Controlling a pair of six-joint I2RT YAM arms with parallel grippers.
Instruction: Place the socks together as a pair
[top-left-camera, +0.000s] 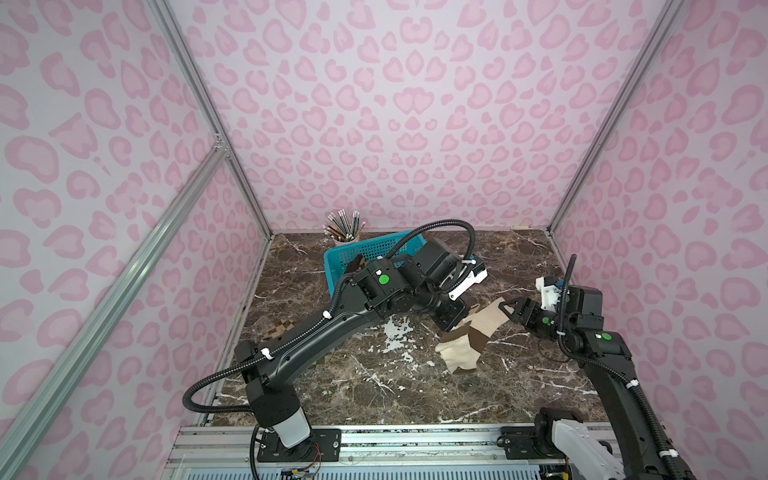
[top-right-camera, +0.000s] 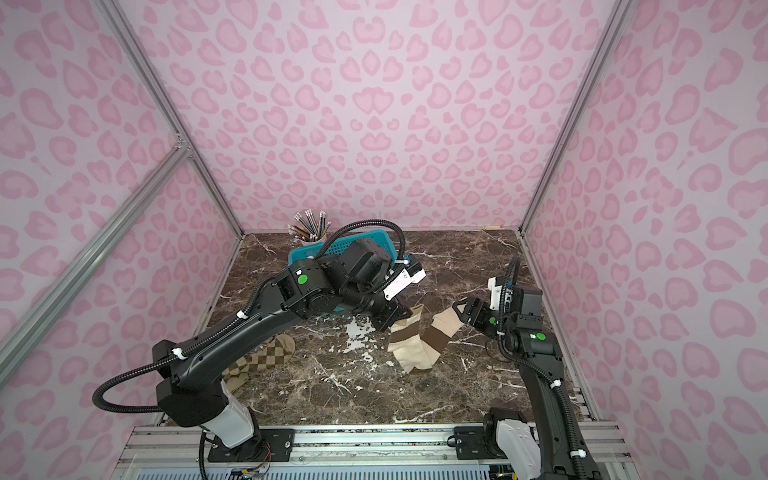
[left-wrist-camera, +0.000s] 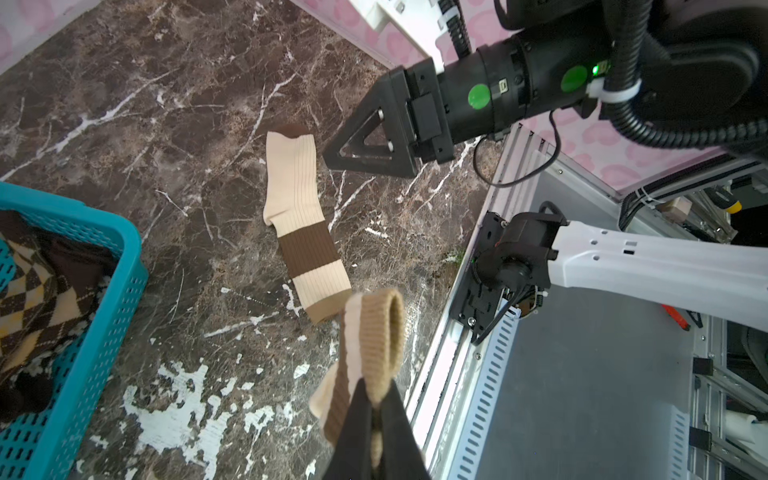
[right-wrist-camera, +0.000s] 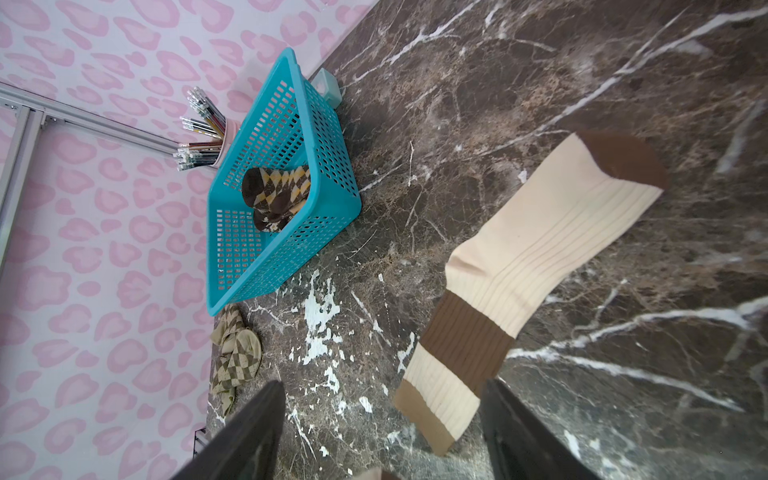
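Observation:
A cream-and-brown striped sock (right-wrist-camera: 520, 248) lies flat on the right of the table, with my open right gripper just above it. My left gripper is shut on a second cream-and-brown sock (left-wrist-camera: 360, 344), held at its cuff to the left of the flat one. That sock is blurred close to the camera, and partly hidden by my arm in the top views.
A teal basket (right-wrist-camera: 328, 184) with checked socks stands at the back left. Checked socks (right-wrist-camera: 236, 352) lie at the left of the table, and a holder of pens (top-left-camera: 347, 233) stands behind. Bare marble surrounds the striped socks just right of the table's middle.

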